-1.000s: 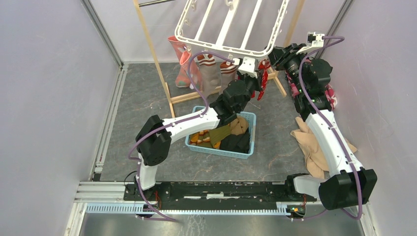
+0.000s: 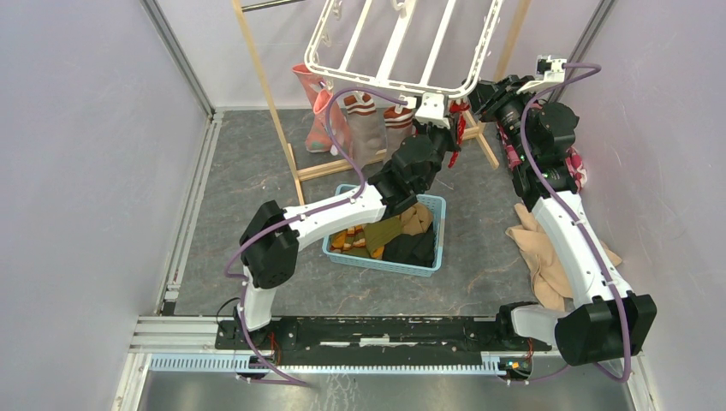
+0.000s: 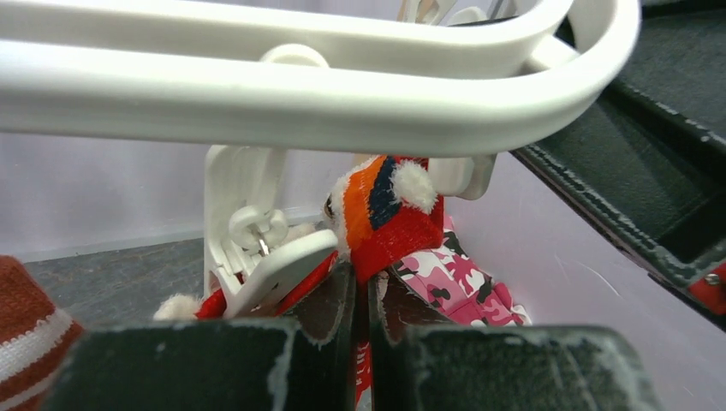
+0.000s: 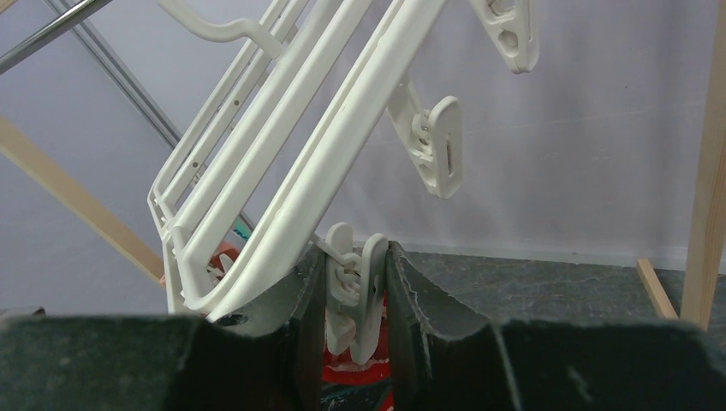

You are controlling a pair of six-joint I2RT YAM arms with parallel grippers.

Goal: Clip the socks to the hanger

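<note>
The white hanger [image 2: 387,83] hangs at the top, with pink socks [image 2: 336,124] and striped-top brown-grey socks [image 2: 365,128] hanging under its left and middle. My left gripper is shut on a red sock [image 3: 402,235] with an orange-navy stripe and white fluff, held just under the hanger's front bar. Left of the sock, a white clip [image 3: 235,205] stands with its lever spread; red cloth shows behind it. In the right wrist view, my right gripper is shut on another clip [image 4: 344,295], with red cloth just below it. Whether that clip grips the cloth is unclear.
A blue basket [image 2: 377,265] of loose socks stands on the floor below the left arm. Empty clips [image 4: 432,141] hang from another hanger bar. Wooden stand legs [image 2: 272,107] flank the hanger, and tan cloth [image 2: 544,257] lies right.
My left gripper has shifted slightly up and right toward the hanger bar with the red sock, which now shows less in the top view. The right arm looks still.
</note>
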